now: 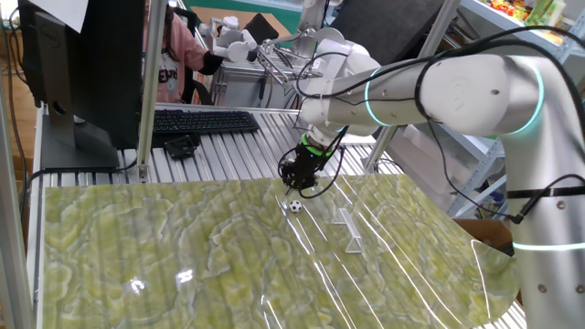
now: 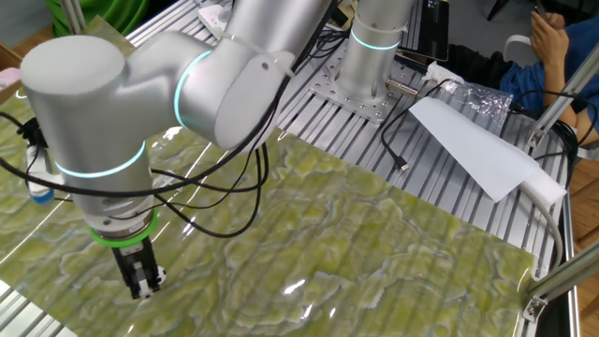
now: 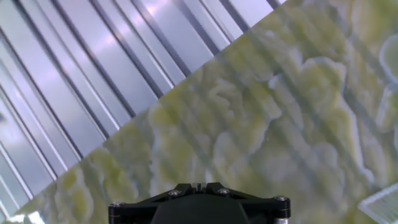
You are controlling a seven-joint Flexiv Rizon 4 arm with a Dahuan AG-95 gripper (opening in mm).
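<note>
A small black-and-white football (image 1: 295,206) rests on the green marbled board, close to its far edge. My black gripper (image 1: 291,188) is just above and behind the ball, pointing down, and the ball shows whole in front of the fingertips. From the second exterior side, the gripper (image 2: 145,292) hangs low over the board, with part of the ball (image 2: 162,274) showing beside its fingers. In the wrist view the gripper has its fingers drawn together, with nothing visible between them; the ball is hidden there. A small white frame like a goal (image 1: 350,230) stands right of the ball.
The marbled board (image 1: 183,238) is mostly bare, with glare on it. Behind it lie the ribbed metal table, a keyboard (image 1: 206,122) and a monitor (image 1: 78,100). A metal post (image 1: 152,82) rises at the board's far edge. Loose cables hang around the arm.
</note>
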